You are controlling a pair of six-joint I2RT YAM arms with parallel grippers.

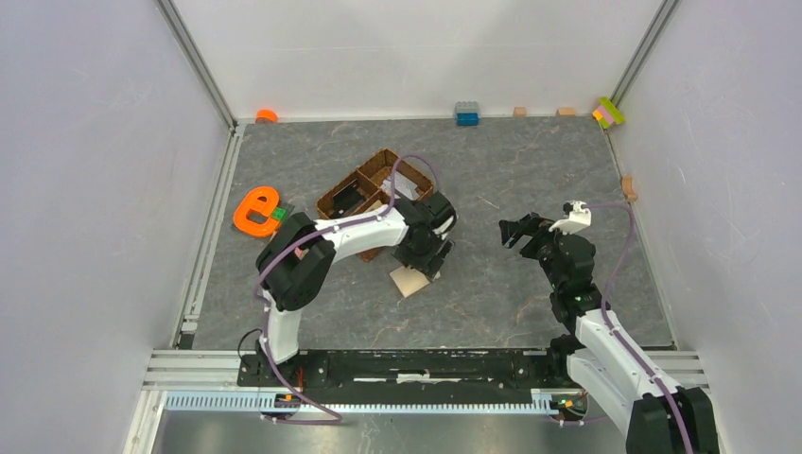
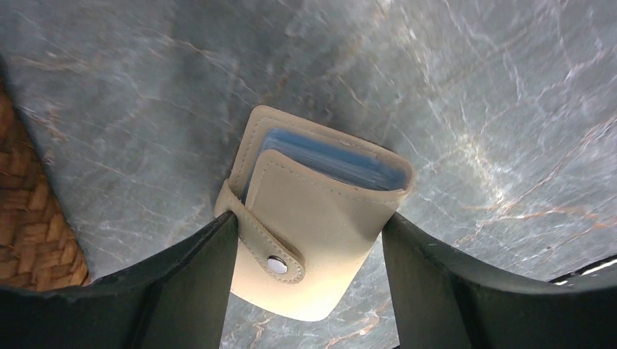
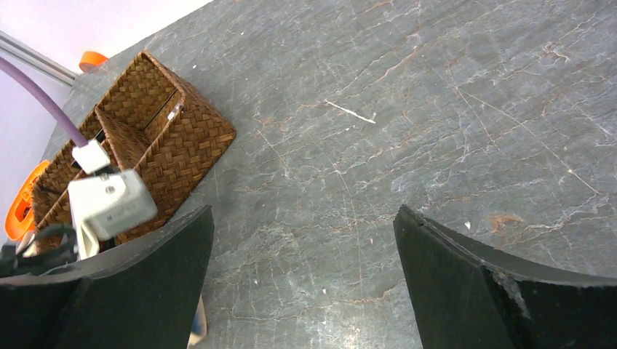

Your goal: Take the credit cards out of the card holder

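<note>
A beige card holder with a snap strap lies on the grey table, partly covered by my left arm in the top view. Seen from the left wrist, the card holder has its top edge gaping, with a blue, slightly blurred layer inside; single cards cannot be told apart. My left gripper is open around the holder, one finger at each side edge, close to or touching it. Over bare table on the right, my right gripper stands open, and nothing lies between its fingers.
Behind the left gripper stands a brown woven basket with compartments. An orange toy sits at the far left. Blue and grey blocks stand by the back wall. The table's middle and right are mostly free.
</note>
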